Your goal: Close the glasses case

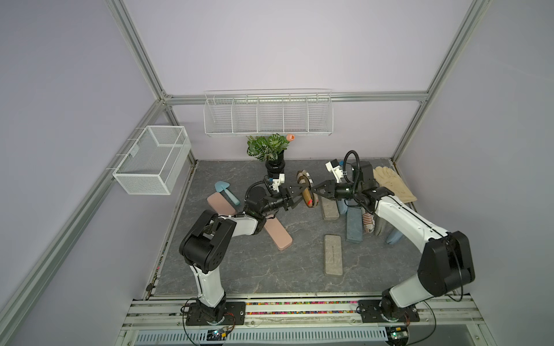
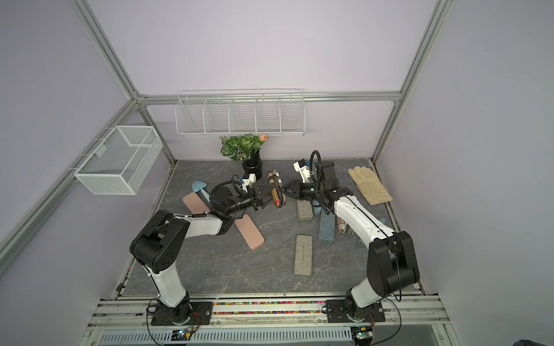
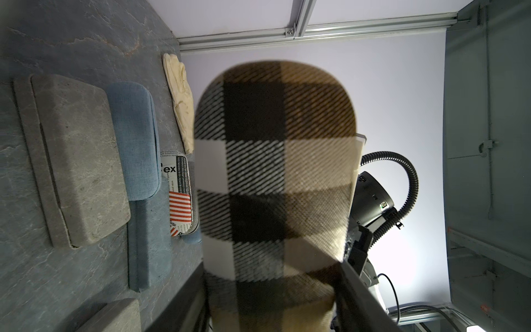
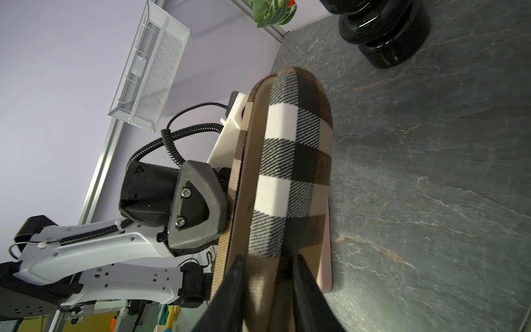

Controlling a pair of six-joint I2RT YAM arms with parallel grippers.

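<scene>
A plaid glasses case (image 3: 273, 166) is held in the air at the middle, between the two arms; it fills the left wrist view. My left gripper (image 1: 297, 193) is shut on it. In the right wrist view the case (image 4: 287, 166) stands upright with a narrow gap along its rim; whether it is fully closed I cannot tell. My right gripper (image 1: 319, 190) faces it from the right, its blurred fingers part open around the lower part of the case.
Pink cases (image 1: 278, 232), grey cases (image 1: 333, 255) and blue cases (image 1: 354, 225) lie on the table. A plant in a black vase (image 1: 275, 163) stands behind, cream gloves (image 1: 392, 184) at the right, a blue trowel at the left.
</scene>
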